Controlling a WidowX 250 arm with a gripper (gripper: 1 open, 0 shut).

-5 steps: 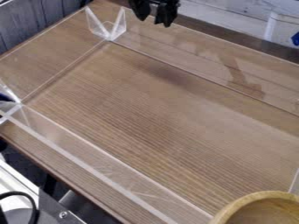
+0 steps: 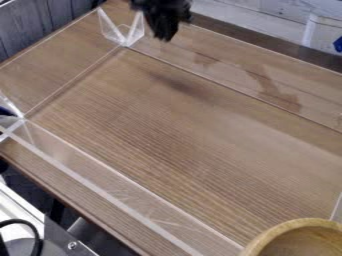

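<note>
At the top middle of the camera view is my dark gripper (image 2: 166, 22), blurred and partly cut off by the upper edge. It hangs over the far part of a wooden board (image 2: 174, 150) bordered by clear plastic strips. Whether its fingers are open or shut is too blurred to tell, and I see no object held in it.
A round wooden bowl (image 2: 294, 238) sits at the lower right, partly out of frame. A clear plastic bracket (image 2: 120, 30) stands near the top left. Dark cables (image 2: 27, 230) lie at the lower left. The middle of the board is clear.
The gripper has shifted slightly and now appears more blurred. The bowl and board look the same.
</note>
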